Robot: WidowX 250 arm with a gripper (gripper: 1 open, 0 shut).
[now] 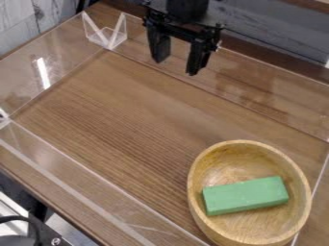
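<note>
My dark gripper (178, 50) hangs open over the back middle of the wooden tray, in the upper part of the camera view, with nothing visible between its fingers. At the lower right a wooden bowl (225, 160) holds a green rectangular block (244, 196).
A clear angular plastic piece (106, 29) is at the back left. Clear walls edge the tray (115, 135). The middle of the wooden floor is bare. A dark cable (18, 219) lies outside at the lower left.
</note>
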